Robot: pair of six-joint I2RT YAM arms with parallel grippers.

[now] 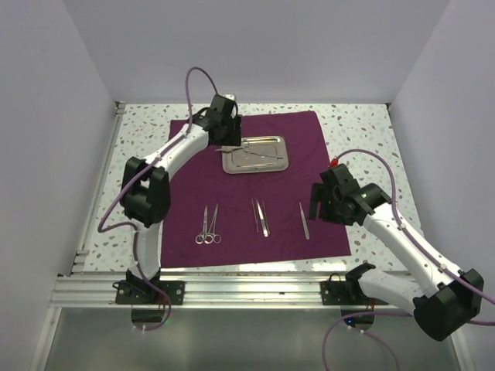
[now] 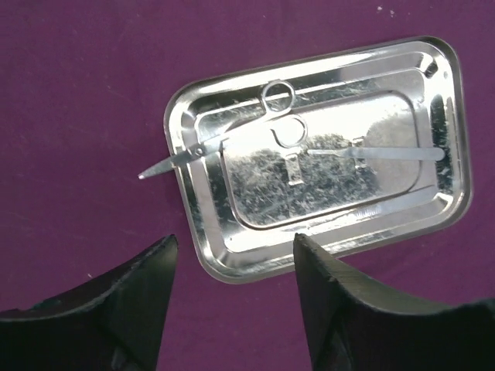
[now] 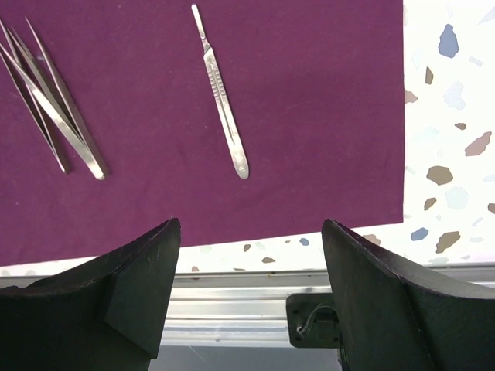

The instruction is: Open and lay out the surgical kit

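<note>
A steel tray (image 2: pixel 209 232) sits on the purple cloth at the back. Scissors (image 2: pixel 199 151) lie across its left rim, blade tips outside; a slim pale instrument (image 2: pixel 394 153) lies at its right. My left gripper is above the tray, its fingers apart with nothing visible between them. My right gripper hangs open over the right front of the cloth, above a scalpel handle (image 3: pixel 224 108). Tweezers (image 3: pixel 69 124) lie left of that handle. In the top view, two scissor-type instruments (image 1: pixel 206 228) lie at the front left.
The purple cloth (image 1: pixel 201 178) has bare areas between the tray and the front instruments. A white speckled tabletop (image 1: pixel 371 139) borders it, with metal rails along the front edge.
</note>
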